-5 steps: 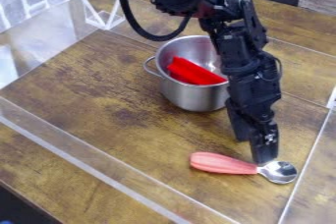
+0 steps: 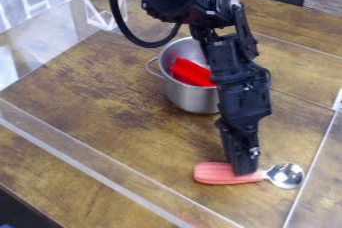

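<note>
A spoon with a pink handle [image 2: 221, 172] and a steel bowl end [image 2: 285, 176] lies at the lower right of the wooden table. My black gripper [image 2: 243, 164] reaches down from the top, its fingertips low at the pink handle near where it joins the metal. Whether the fingers are closed on the handle cannot be told. Behind the arm, a steel pot [image 2: 185, 96] with a side handle holds a red object [image 2: 190, 72], partly hidden by the gripper.
The left and lower left of the wooden table [image 2: 94, 122] are bare. A railed white edge runs along the upper left.
My gripper has moved left and down, from near the spoon's metal end onto the pink handle, and now covers more of the pot. The spoon has stayed about where it was.
</note>
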